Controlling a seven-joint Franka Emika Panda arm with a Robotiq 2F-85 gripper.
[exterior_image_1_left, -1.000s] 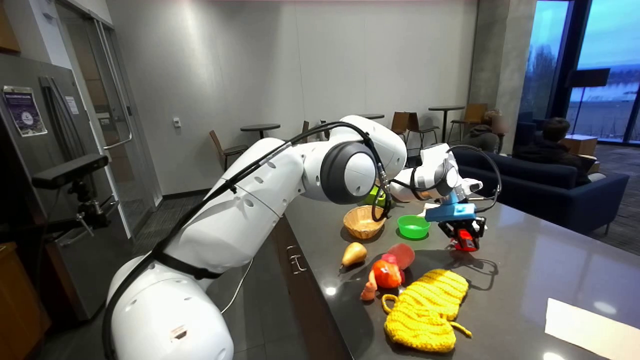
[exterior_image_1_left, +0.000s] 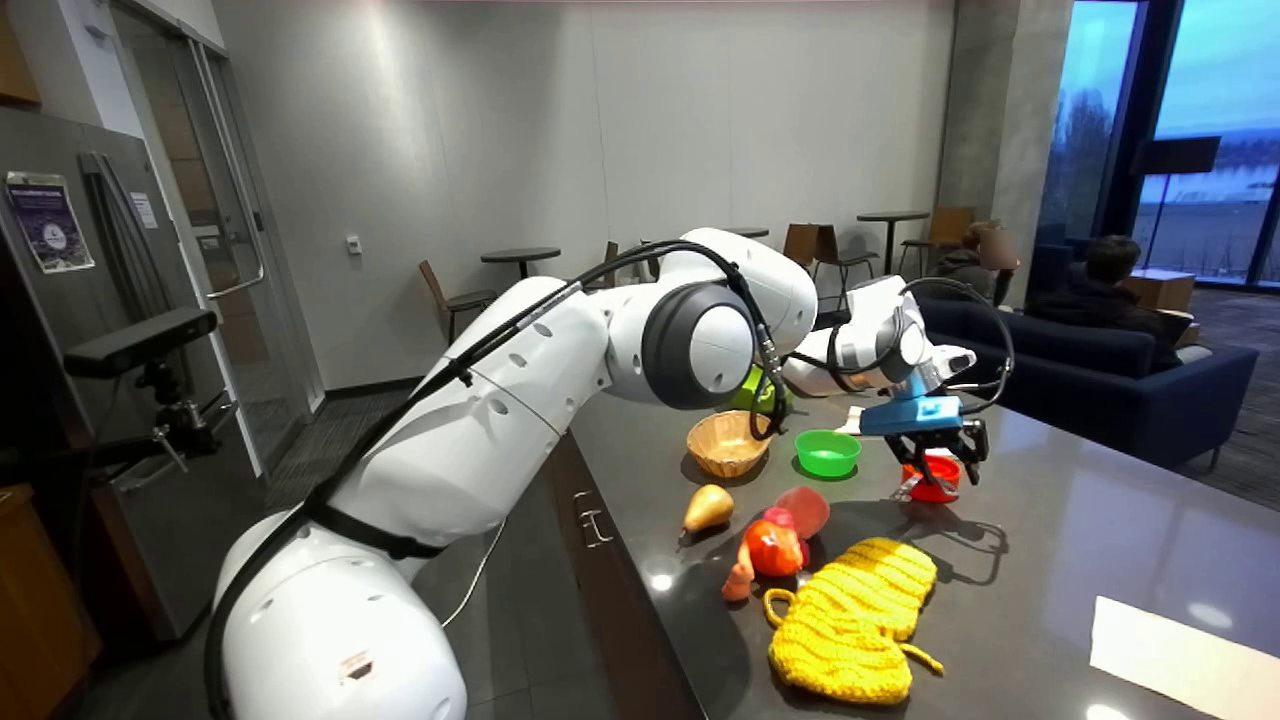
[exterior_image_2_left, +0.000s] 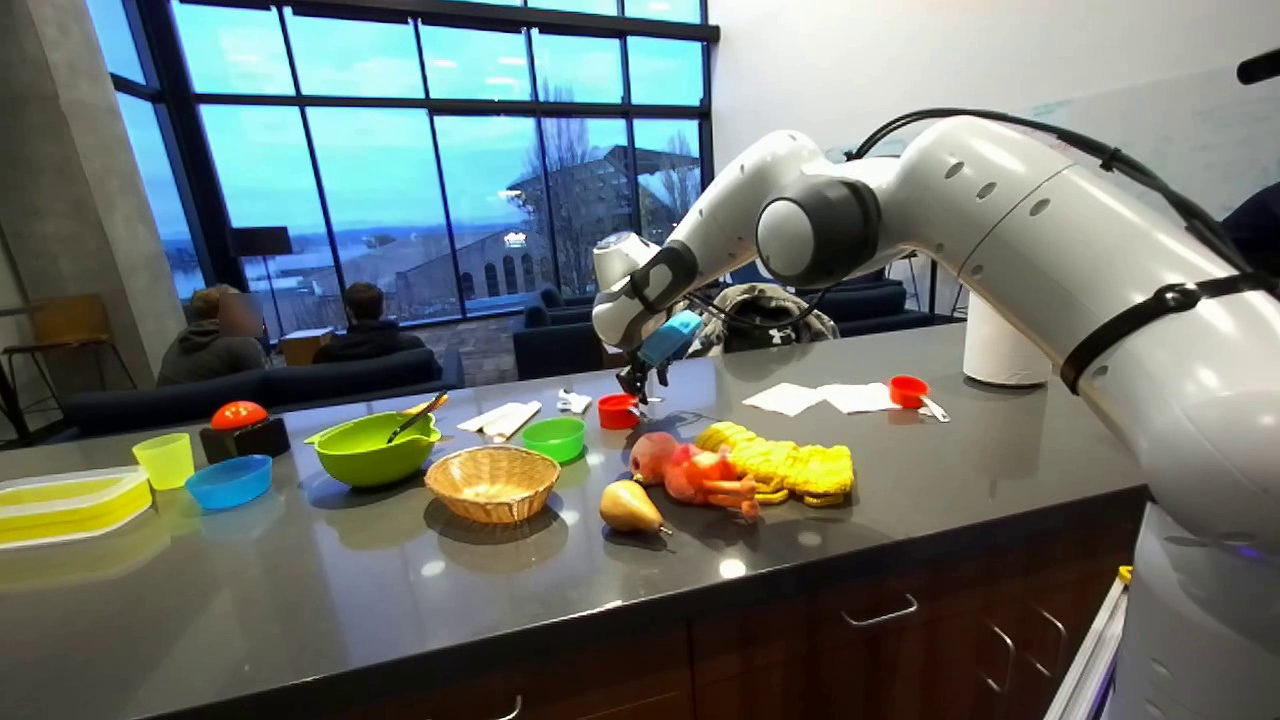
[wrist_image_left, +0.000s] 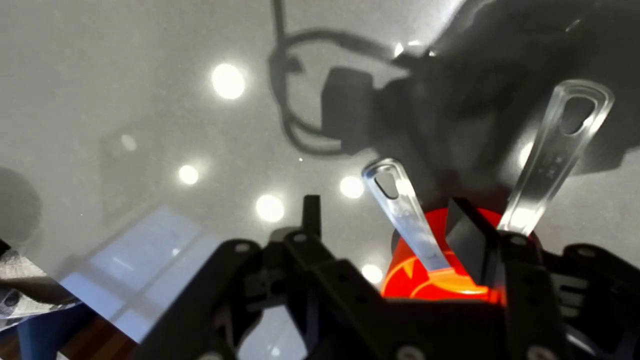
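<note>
A red measuring cup (wrist_image_left: 400, 271) stands on the dark counter, and one metal handle (wrist_image_left: 408, 210) reaches out of it over the rim. A second, longer metal handle (wrist_image_left: 543, 162) points away on the right; its near end is hidden behind my gripper. My gripper is above the cup, fingers apart and nothing held between them. In the wrist view its right finger (wrist_image_left: 471, 243) overlaps the cup's opening while the left finger is over bare counter. From the first exterior view, the gripper's fingers hang just over the red cup (exterior_image_1_left: 933, 482).
A green bowl (exterior_image_2_left: 554, 439), a wicker basket (exterior_image_2_left: 492, 482) and a pear (exterior_image_2_left: 630, 508) stand nearby. A yellow knitted cloth (exterior_image_1_left: 854, 618) and red toys (exterior_image_1_left: 775, 546) lie towards the front. Another red cup (exterior_image_2_left: 908, 391) rests on white paper. Open counter lies to the right.
My gripper has risen slightly and moved a little to the right in the first exterior view. More of the red cup shows below it, standing at about the same place.
</note>
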